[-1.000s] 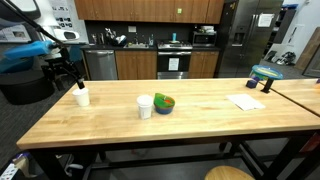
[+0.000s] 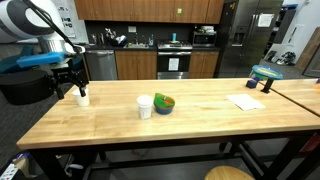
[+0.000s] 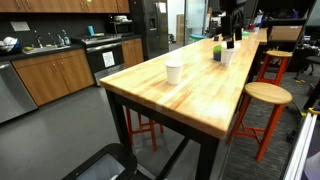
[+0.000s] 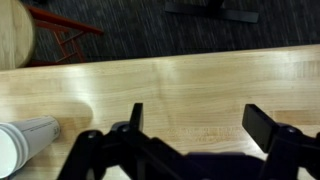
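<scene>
Two white cups stand upright on the wooden table. In exterior view 1 the left cup point(image 2: 83, 98) is partly covered by my gripper point(image 2: 71, 93), and the other cup point(image 2: 145, 107) is farther right. Exterior view 2 shows one cup point(image 3: 174, 73) near the table's near end and another cup point(image 3: 227, 57) farther off. Looking down in the wrist view, my gripper is open over bare wood with nothing between its fingers. A white cup point(image 4: 24, 145) lies outside the fingers, cut off by the left edge; which of the two it is, I cannot tell.
A bowl point(image 2: 164, 104) with green and red on it is beside the right cup. White paper point(image 2: 246, 102) rests farther right. A wooden stool point(image 4: 15, 40) is beyond the table edge. Much of the tabletop point(image 2: 205, 110) is clear.
My gripper has shifted slightly right and down in exterior view 1 and now overlaps the left cup there. Both cups and the bowl keep their places.
</scene>
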